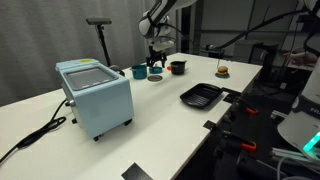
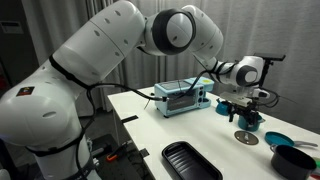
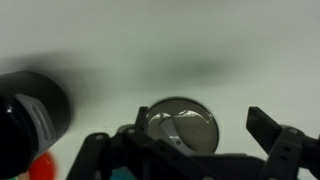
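My gripper stands open, its two dark fingers wide apart with nothing between them. In the second exterior view the gripper (image 2: 243, 98) hangs above the far part of the white table, pointing down. A round grey disc like a lid (image 3: 190, 118) lies flat on the table, seen between and beyond the fingers in the wrist view; a lighter strip shows on it. The disc (image 2: 246, 137) lies below and a little in front of the gripper, apart from it. A black pot (image 3: 36, 112) is at the left of the wrist view.
A pale blue toaster oven (image 1: 97, 100) and a black tray (image 1: 202, 96) stand nearer the base. Around the gripper are a blue pot (image 1: 139, 72) and a blue pan (image 2: 281, 140). Farther right lies a small burger-like item (image 1: 222, 72). The table's middle is clear.
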